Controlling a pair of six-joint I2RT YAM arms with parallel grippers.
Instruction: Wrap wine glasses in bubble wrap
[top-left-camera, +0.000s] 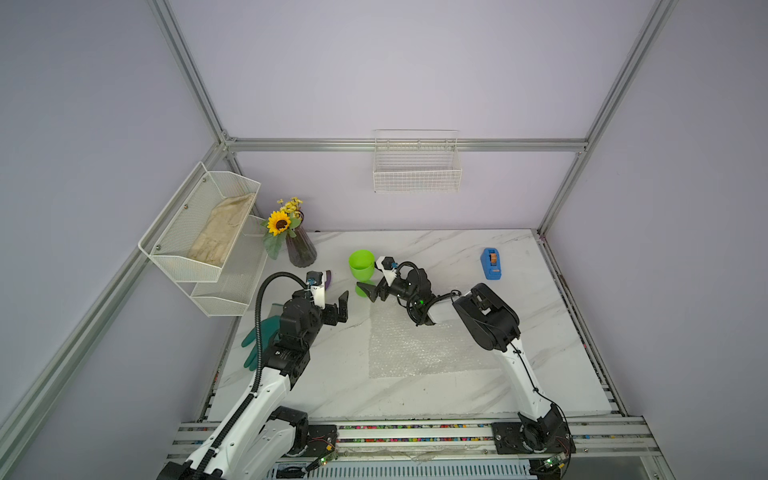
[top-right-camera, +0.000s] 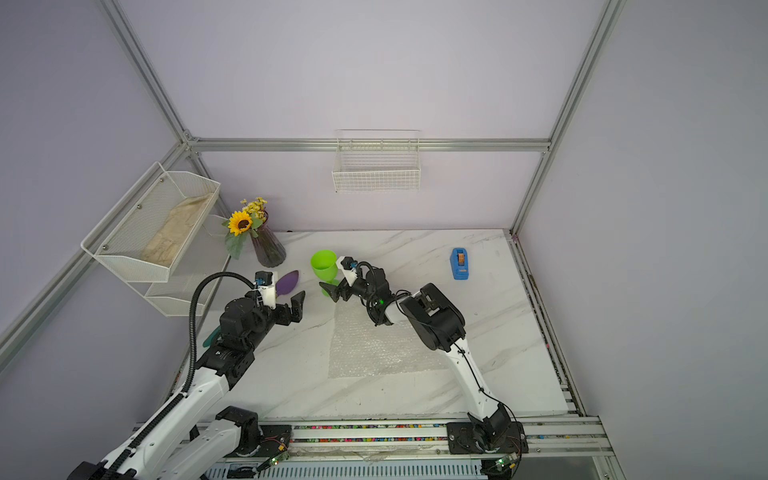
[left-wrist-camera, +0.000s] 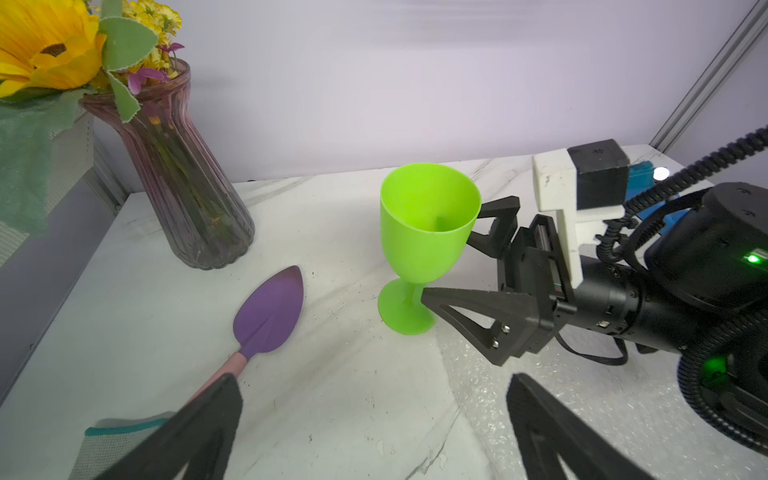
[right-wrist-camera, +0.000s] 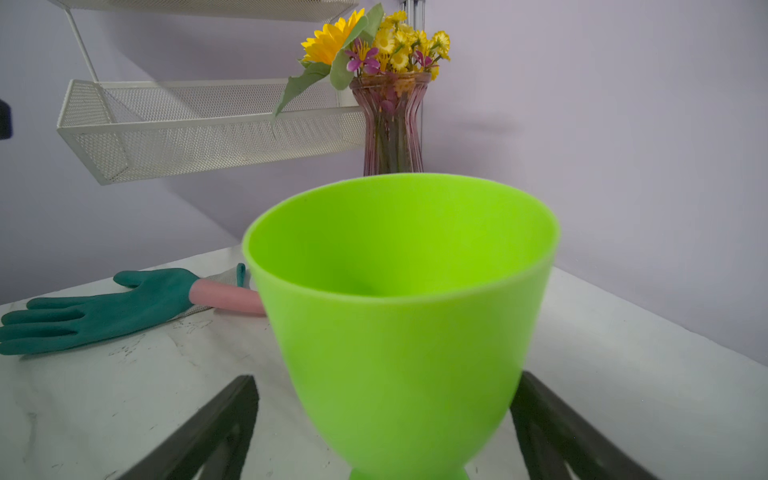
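A bright green wine glass (left-wrist-camera: 428, 224) stands upright on the white marbled table, just beyond the far left corner of a flat bubble wrap sheet (top-left-camera: 424, 344). My right gripper is open at the glass, its spread fingers reaching from the right toward the bowl and stem. In the right wrist view the green bowl (right-wrist-camera: 400, 336) fills the space between and above the fingers; contact cannot be told. To the left of the glass, my left gripper (top-left-camera: 340, 310) hovers open and empty, with its fingers (left-wrist-camera: 180, 436) wide apart.
A vase with flowers (left-wrist-camera: 180, 176) stands behind on the left. Near it lie a purple trowel (left-wrist-camera: 272, 312) and a green glove (right-wrist-camera: 104, 312). A blue tape dispenser (top-left-camera: 491, 263) sits far right. The table's right side and front are otherwise clear.
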